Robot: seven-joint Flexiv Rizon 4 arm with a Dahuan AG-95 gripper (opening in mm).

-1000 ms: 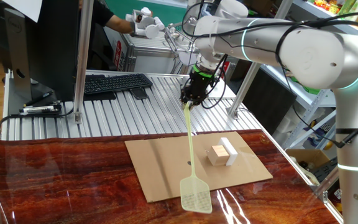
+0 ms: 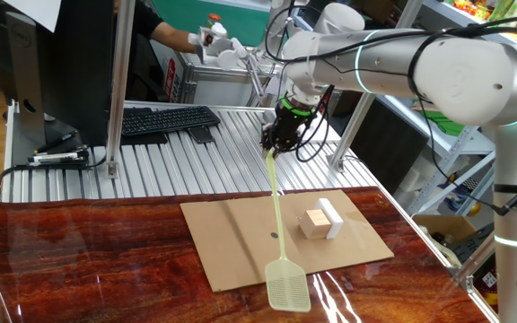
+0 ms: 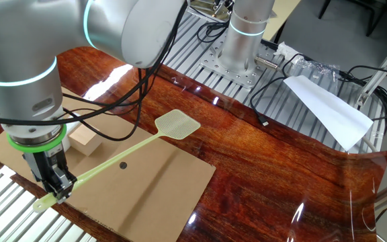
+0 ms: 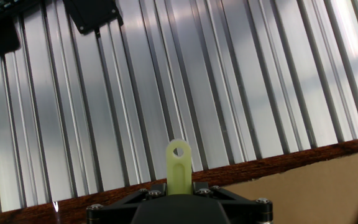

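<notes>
A pale yellow-green fly swatter (image 2: 288, 285) is held by its handle end, with my gripper (image 3: 62, 195) shut on it. In exterior view 2 its handle slants over the cardboard, and the mesh head (image 3: 178, 124) reaches out over the glossy wood. The wrist view shows the handle tip with its hole (image 4: 179, 168) sticking out between the fingers. A small dark round spot (image 3: 123, 165) lies on the cardboard (image 2: 232, 242), close beside the handle. Whether the swatter head touches the table cannot be told.
On the cardboard stand a wooden block (image 2: 314, 224) and a white block (image 2: 330, 217), right of the handle in exterior view 1. A keyboard (image 2: 170, 121) lies on the ribbed metal surface behind. The left of the glossy wood (image 2: 88, 260) is clear.
The swatter's head has shifted slightly to the right and a little toward the front in exterior view 1. My arm has moved slightly right too; the grip on the handle looks the same.
</notes>
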